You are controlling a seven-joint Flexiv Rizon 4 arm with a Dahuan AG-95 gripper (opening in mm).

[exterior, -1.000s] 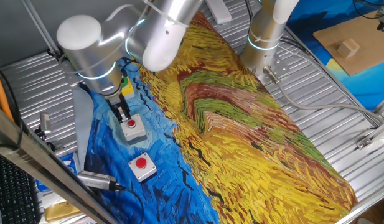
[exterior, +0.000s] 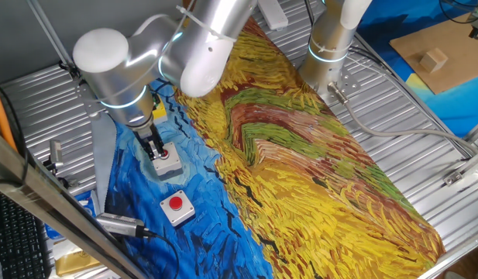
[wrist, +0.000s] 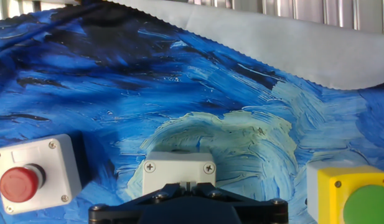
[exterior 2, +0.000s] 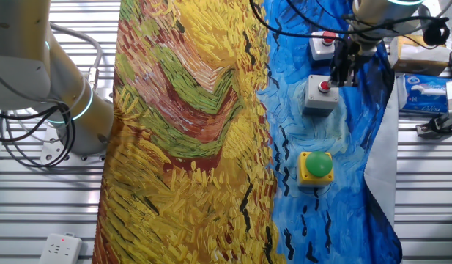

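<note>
Three button boxes sit in a row on the blue part of the cloth. The middle one, a grey-white box [exterior: 167,163] with a small red button [exterior 2: 324,86], has my gripper [exterior: 158,152] right at its button. In the wrist view the gripper looks shut, its fingertips together in front of the box [wrist: 179,165], and they hide the button there. Whether they touch it cannot be told. A second white box with a red button [wrist: 18,184] lies to one side. On the other side is a yellow box with a green button [exterior 2: 319,163].
The painted cloth [exterior 2: 204,176] covers the table, its yellow part clear. My arm's base [exterior: 324,66] stands at the far edge. A cabled metal device [exterior: 121,225] lies near the second red-button box.
My gripper has shifted slightly toward the middle box's red button, and now covers part of it in exterior view 1. The boxes have stayed in place.
</note>
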